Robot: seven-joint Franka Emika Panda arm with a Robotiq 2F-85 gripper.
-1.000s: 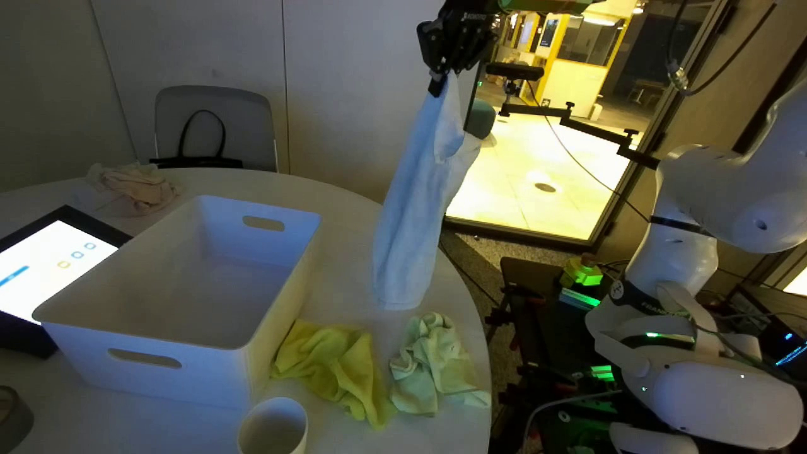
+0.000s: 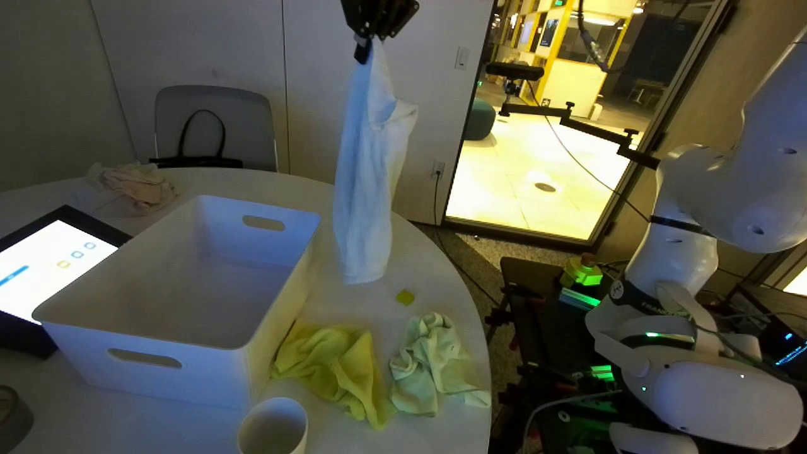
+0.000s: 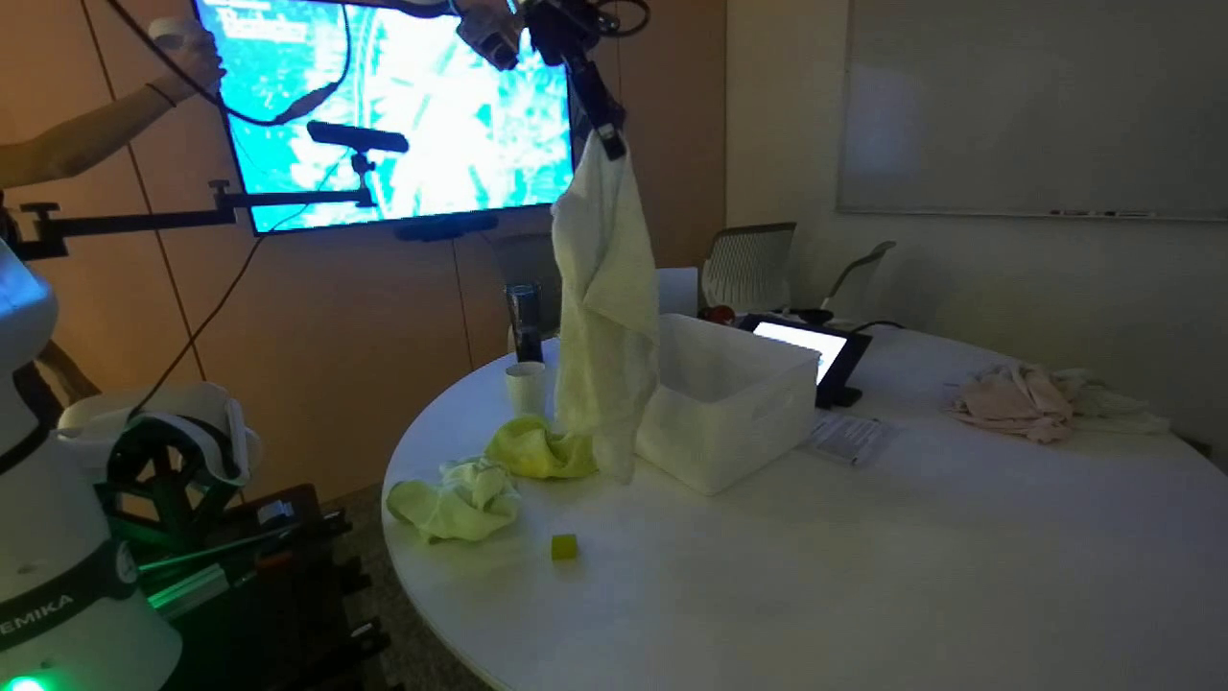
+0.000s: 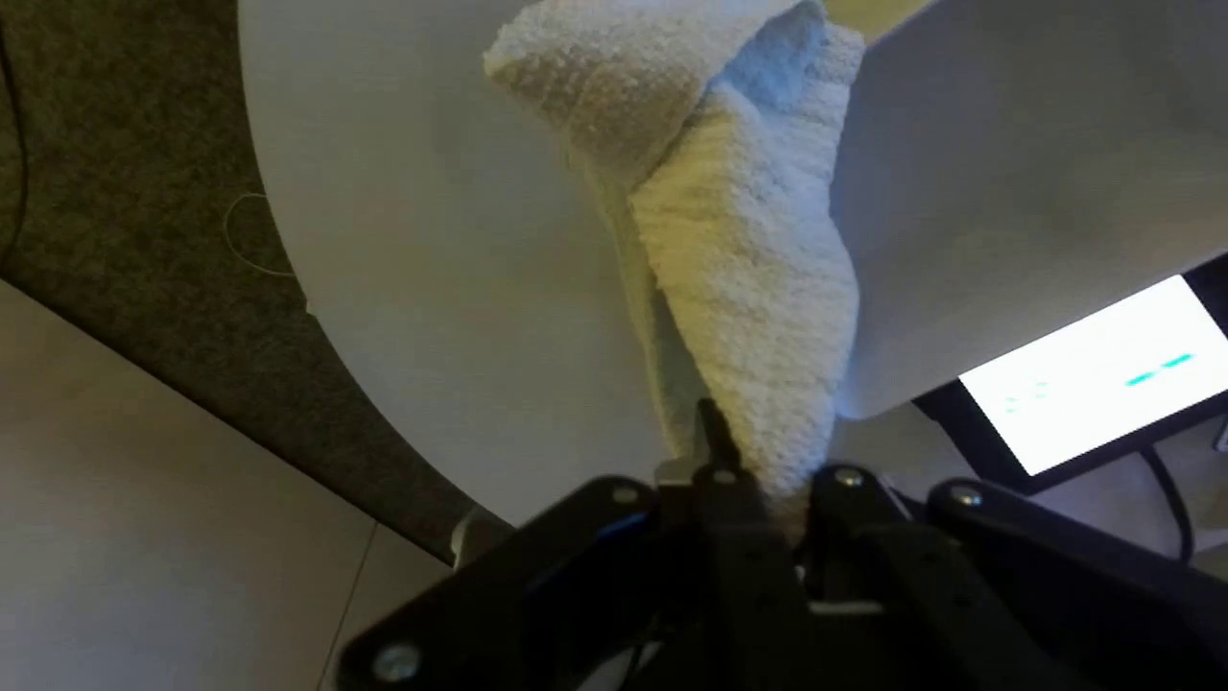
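A white towel (image 2: 368, 174) hangs long and loose in the air, pinched at its top by my gripper (image 2: 368, 46), which is shut on it. In exterior view 2 the same towel (image 3: 606, 299) drapes in front of the near corner of the white bin (image 3: 737, 426); the gripper (image 3: 613, 144) is high above the table. From the wrist view, the towel (image 4: 748, 265) runs away from the fingers, with the bin's wall beside it. The bin (image 2: 185, 284) looks empty where its inside shows. A yellow cloth (image 2: 333, 367) and a pale green cloth (image 2: 435, 363) lie crumpled on the table.
A white cup (image 2: 273, 427) stands by the bin's front corner. A small yellow block (image 3: 564, 547) sits near the table edge. Beyond the bin are a lit tablet (image 3: 806, 345) and a pinkish cloth pile (image 3: 1019, 403). Exterior view 2 shows a wide bare stretch of table.
In exterior view 1 my gripper and the hanging towel have moved left and up, closer to the bin. The yellow block, hidden before, now shows.
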